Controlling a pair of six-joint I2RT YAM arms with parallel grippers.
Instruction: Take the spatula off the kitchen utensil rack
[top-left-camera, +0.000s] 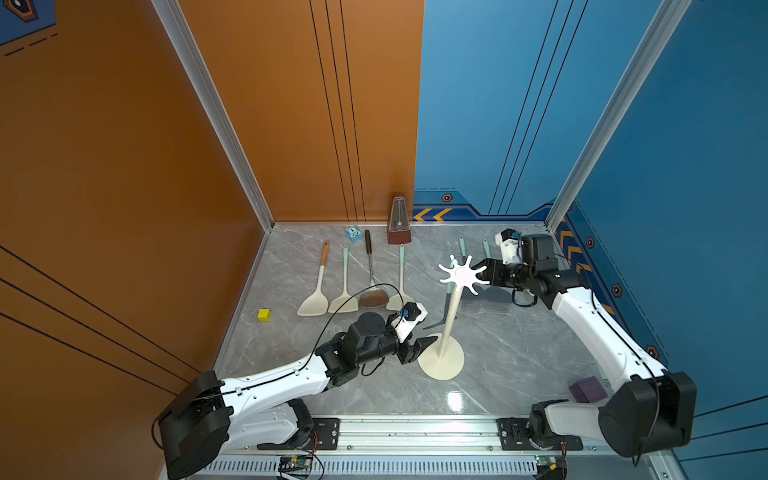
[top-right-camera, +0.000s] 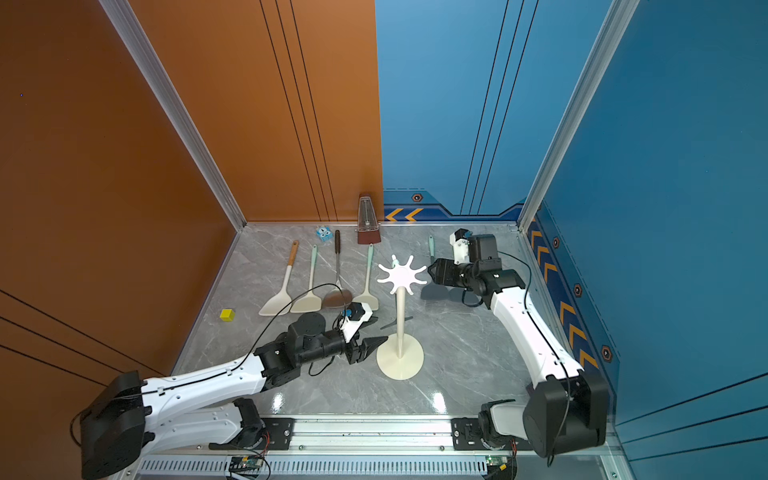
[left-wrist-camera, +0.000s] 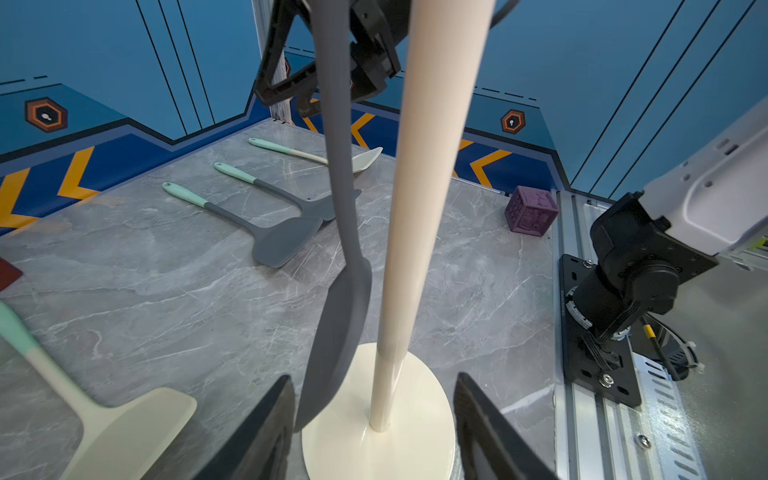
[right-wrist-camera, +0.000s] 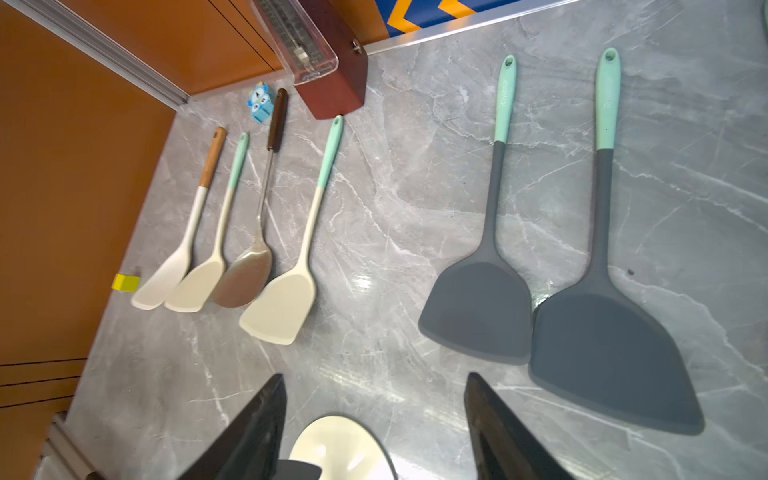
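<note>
The cream utensil rack has a white star-shaped head (top-left-camera: 464, 274), a pole (left-wrist-camera: 428, 160) and a round base (top-left-camera: 441, 366). Beside its pole, a dark grey spatula (left-wrist-camera: 340, 320) hangs blade down; the left wrist view cuts off its upper end. My left gripper is open, low and left of the pole, with nothing gripped; the base shows beyond its fingers. My right gripper has its fingers apart with nothing between them. From above, it is close to the right side of the rack head, where contact cannot be told.
Two grey spatulas (right-wrist-camera: 484, 296) lie behind and right of the rack. Several utensils, including a cream spatula (right-wrist-camera: 288, 296), lie at the left. A metronome (top-left-camera: 399, 222) stands at the back, a yellow cube (top-left-camera: 264, 315) left, a purple cube (top-left-camera: 589, 389) front right.
</note>
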